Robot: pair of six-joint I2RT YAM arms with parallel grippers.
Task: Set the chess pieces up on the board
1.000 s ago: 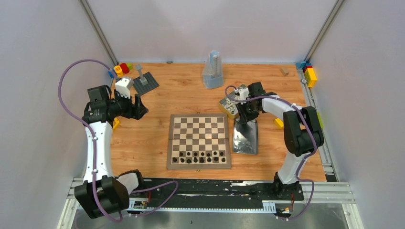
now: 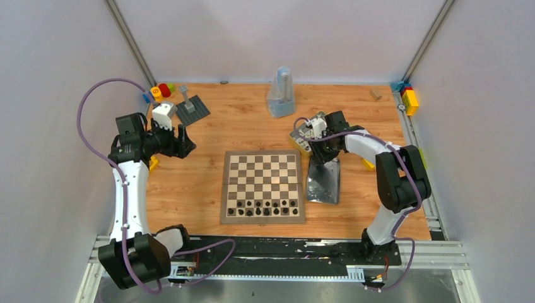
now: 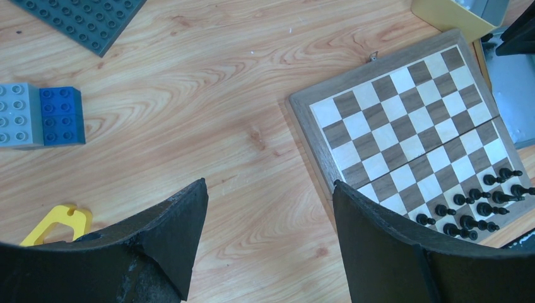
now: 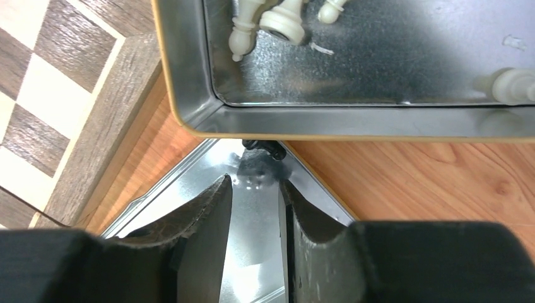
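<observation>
Black pieces (image 3: 482,211) stand in two rows along the near edge of the chessboard (image 2: 262,154); its other squares are empty. White pieces (image 4: 285,20) lie loose in the yellow-rimmed box (image 4: 378,123). In the right wrist view one black piece (image 4: 270,148) lies at the end of the metal tray (image 4: 249,246), partly hidden under the box's edge. Just short of it, my right gripper has its fingers parted, nothing between them. My left gripper is wide open and empty, left of the board.
A clear plastic container (image 2: 281,101) stands at the back. A grey brick plate (image 2: 192,112) and toy bricks (image 3: 62,117) sit at the left. Bare table (image 2: 195,196) lies between the left arm and the board.
The right gripper has shifted slightly over the tray's far end, and the tray has moved a touch to the left. My left arm and the pieces on the board have not moved.
</observation>
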